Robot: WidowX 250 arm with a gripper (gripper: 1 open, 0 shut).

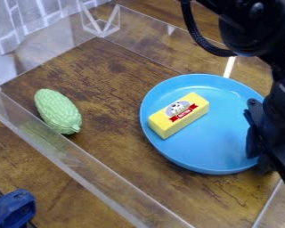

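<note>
A black robot arm reaches in from the top right, its gripper (pixel 259 138) low at the right rim of a blue plate (pixel 210 153); the fingers are dark and overlapping, so how far apart they stand is unclear. On the plate's left half lies a yellow box (pixel 178 115) with a red-and-white label, clear of the gripper.
A green corn-like vegetable (pixel 57 111) lies on the wooden surface to the left. Clear panels border the area at top and lower left. A blue object (pixel 11 209) sits at the bottom left corner. Bare wood separates vegetable and plate.
</note>
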